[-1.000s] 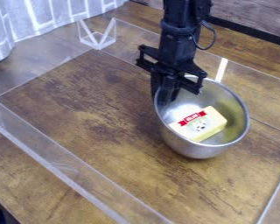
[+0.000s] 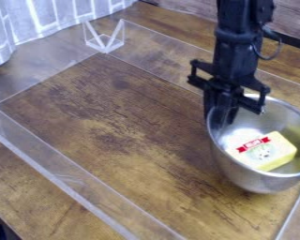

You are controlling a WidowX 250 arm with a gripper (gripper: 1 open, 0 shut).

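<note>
A steel bowl (image 2: 247, 169) lies at the right of the wooden table, holding a pale yellow box (image 2: 265, 149) with a red and white label. My dark gripper (image 2: 223, 105) is over the bowl's left rim, fingertips down at or just inside it; it is shut, and whether the thin rim is between its fingers is hidden.
The table (image 2: 102, 122) is clear to the left and centre, bordered by clear plastic strips. A clear plastic corner piece stands at the back left, with a pale curtain or cloth (image 2: 15, 28) in the corner.
The arm and the bowl with the box have moved right and toward the front of the view since about a second ago.
</note>
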